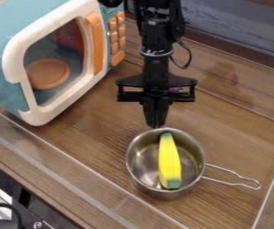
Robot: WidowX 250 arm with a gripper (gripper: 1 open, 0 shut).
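Observation:
My black gripper (155,114) points down over the wooden surface, just behind a steel pot (142,172) with a long wire handle to its right. Its narrow fingers are together, with nothing seen between them. A yellow oblong object (169,161) with a pale green end lies inside the pot.
A toy microwave (34,36), light blue and white with orange buttons and an orange disc inside, stands at the left. Something small and partly hidden sits behind the gripper. The wooden surface (235,134) is clear at the right, up to a grey wall at the back.

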